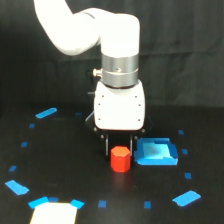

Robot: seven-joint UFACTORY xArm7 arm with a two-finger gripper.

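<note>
A red block (121,158) with a six-sided face toward the camera is at the middle of the dark table. Directly above it is my white gripper (121,150), pointing down. Its dark fingers come down at the block's left and right sides, hard to make out against the black background. Whether they touch the block cannot be told from this view.
Just right of the block is a shallow blue tray (172,160), close to the right finger. A pale square object (54,213) lies at the front left edge. Blue tape pieces (16,187) mark the dark table, which is otherwise mostly clear.
</note>
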